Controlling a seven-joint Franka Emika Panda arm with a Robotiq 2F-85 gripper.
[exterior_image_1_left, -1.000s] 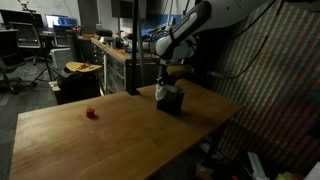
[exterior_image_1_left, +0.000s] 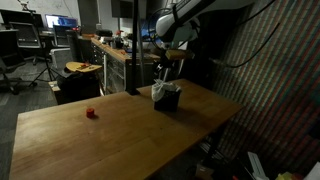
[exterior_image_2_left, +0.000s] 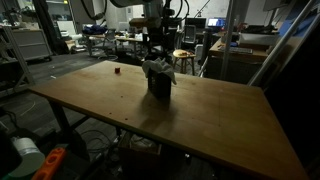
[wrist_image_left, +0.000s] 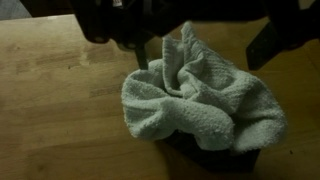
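Observation:
A pale, crumpled cloth (wrist_image_left: 200, 100) is heaped on top of a small black box (exterior_image_1_left: 168, 102), draping over its rim. In exterior view 2 the cloth (exterior_image_2_left: 158, 67) bulges above the dark box (exterior_image_2_left: 158, 86). The box stands on the wooden table; in the wrist view only a dark strip of the box (wrist_image_left: 205, 152) shows below the cloth, and its inside is hidden. My gripper is over the cloth, its fingers well apart on either side of the cloth's raised fold. It is open and holds nothing.
A small red object (exterior_image_1_left: 90, 113) lies on the left of the wooden table (exterior_image_1_left: 110, 145) in exterior view 1. Much of the tabletop is bare. The box stands fairly near the table's edge. Chairs and a desk are behind.
My arm has risen from close over the box. The cloth now shows fuller and more spread out on top of the box, while the box and the red object stay in place.

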